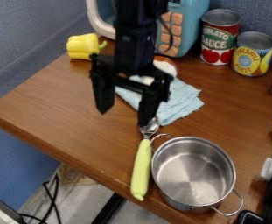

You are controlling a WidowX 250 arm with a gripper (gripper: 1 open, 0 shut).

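Observation:
The black gripper (125,101) hangs over the wooden table in front of the folded light-blue cloth (179,105), its two fingers spread apart and nothing visible between them. Below it lie a ladle or spoon with a pale-green handle (142,168) and, beside that, a steel pot (193,171). The arm and gripper cover much of the cloth, and the white object on it is mostly hidden.
A yellow pepper (83,46) lies at the back left. A tomato can (219,37), a yellow can (253,54) and a blue toy microwave (183,31) stand at the back. The left part of the table (51,114) is otherwise clear.

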